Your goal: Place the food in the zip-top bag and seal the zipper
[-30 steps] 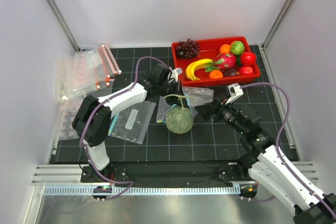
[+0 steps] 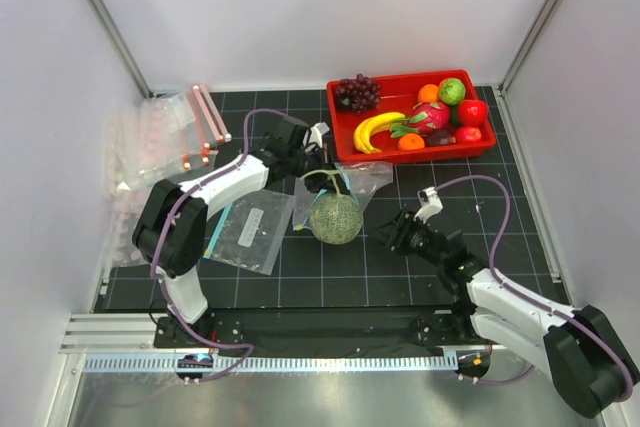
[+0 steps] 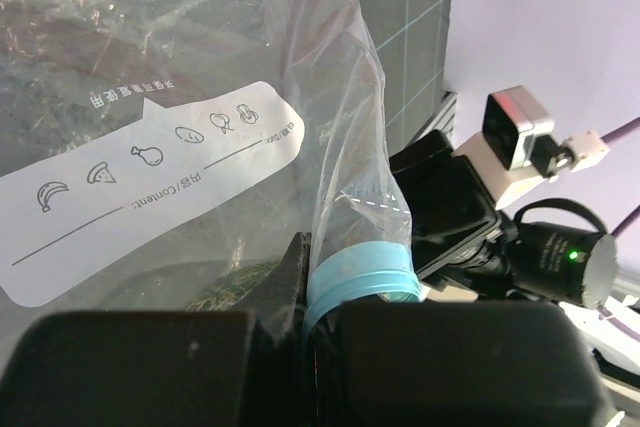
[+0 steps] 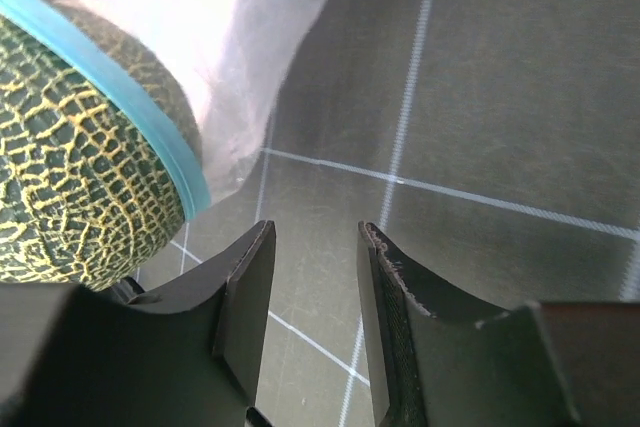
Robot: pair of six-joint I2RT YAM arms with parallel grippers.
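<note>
A netted melon (image 2: pixel 335 218) lies at the mouth of a clear zip top bag (image 2: pixel 371 177). In the right wrist view, the bag's blue zip strip (image 4: pixel 125 97) runs across the melon (image 4: pixel 70 162), with part of it behind the film and part bare. My left gripper (image 2: pixel 326 179) is shut on the bag's edge, and the blue strip (image 3: pixel 360 265) loops beside its fingertips in the left wrist view. My right gripper is right of the melon, fingers apart with only floor tiles showing between them. The melon's far side is hidden.
A red tray (image 2: pixel 340 132) of fruit and vegetables stands at the back right. A flat, empty bag (image 2: pixel 250 234) lies left of the melon, and more bags (image 2: pixel 165 132) lie at the far left. Tiles between the melon and my right gripper are bare.
The melon and bag have shifted slightly left and toward the back, along with my left gripper. My right gripper has come lower and nearer the front.
</note>
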